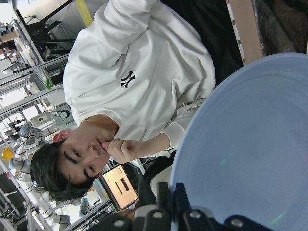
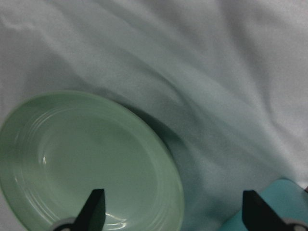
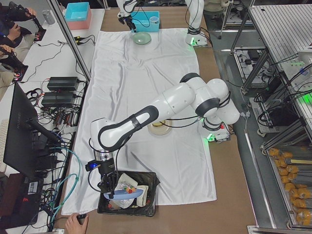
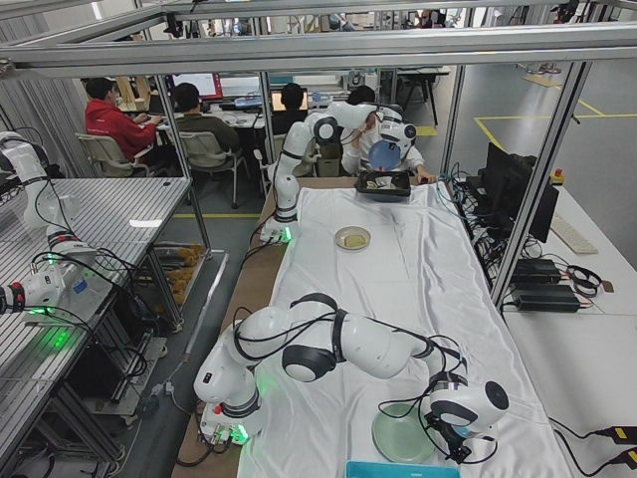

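Note:
My left gripper is shut on the rim of a light blue plate (image 1: 245, 139), held tilted on edge over a black-lined bin (image 3: 151, 192) with crumpled wrappers and paper inside, as seen in the camera left view. A green plate (image 2: 86, 159) lies on the white cloth at the far end. My right gripper is open above that plate's right side, with nothing between its fingers.
A cream plate (image 4: 353, 238) with a yellow item sits mid-cloth. A teal bin (image 4: 402, 468) stands beside the green plate. Much of the cloth is clear. A person sits just behind the black bin.

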